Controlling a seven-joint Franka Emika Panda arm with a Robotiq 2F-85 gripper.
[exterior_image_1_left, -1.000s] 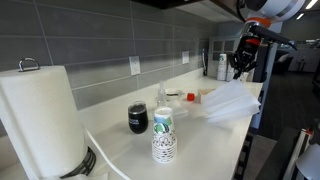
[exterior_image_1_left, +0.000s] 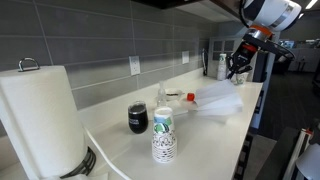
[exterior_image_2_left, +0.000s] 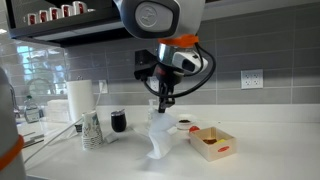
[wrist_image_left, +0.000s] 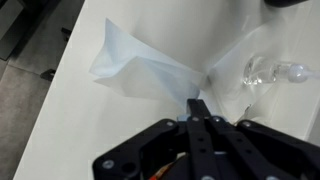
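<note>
A thin white paper sheet (exterior_image_1_left: 216, 97) hangs, crumpled, beneath my gripper (exterior_image_1_left: 231, 73) at the far end of the counter. In exterior view 2 the sheet (exterior_image_2_left: 160, 135) droops from the fingertips toward the counter. Seen from the wrist, my gripper is shut on the paper, with one fold (wrist_image_left: 145, 68) spreading to the upper left and another part to the right. The sheet's lower edge hangs close to the counter; whether it touches cannot be told.
A box with small items (exterior_image_2_left: 212, 143) stands right of the paper. Stacked cups (exterior_image_1_left: 164, 135), a dark tumbler (exterior_image_1_left: 138, 117) and a paper towel roll (exterior_image_1_left: 42, 120) line the counter. A clear bottle (wrist_image_left: 275, 72) lies near the fingers in the wrist view. The right counter is bare.
My gripper has shifted slightly left and away from exterior view 1's camera, carrying the paper along. The hanging sheet has swung and looks smaller there.
</note>
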